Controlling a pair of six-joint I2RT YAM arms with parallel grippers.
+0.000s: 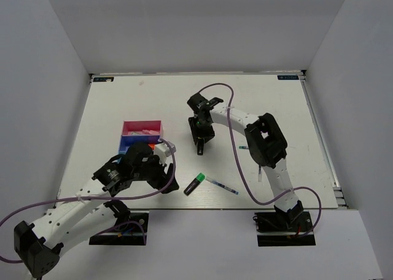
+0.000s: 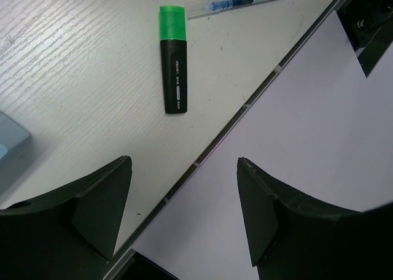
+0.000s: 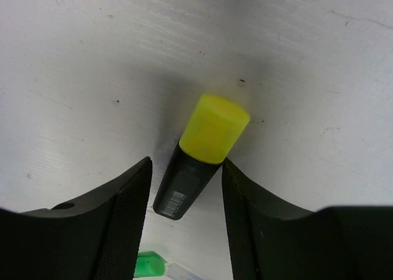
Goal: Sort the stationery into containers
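Note:
My right gripper is open around a black highlighter with a yellow cap (image 3: 214, 129); dark fingers stand on either side of its body, and I cannot tell whether they touch it. From above, only the highlighter's black end (image 1: 200, 147) shows below that gripper. Open and empty, my left gripper hangs near the front table edge. Ahead of it lies a black highlighter with a green cap (image 2: 174, 65), and beyond that a blue pen (image 2: 252, 0). The pink container (image 1: 142, 125) and blue container (image 1: 130, 140) stand at the left, partly hidden by my left arm.
Two thin pens, one pale blue (image 1: 244, 147) and one whitish (image 1: 260, 174), lie to the right near my right arm. The back of the white table (image 1: 147, 96) and its far right are clear.

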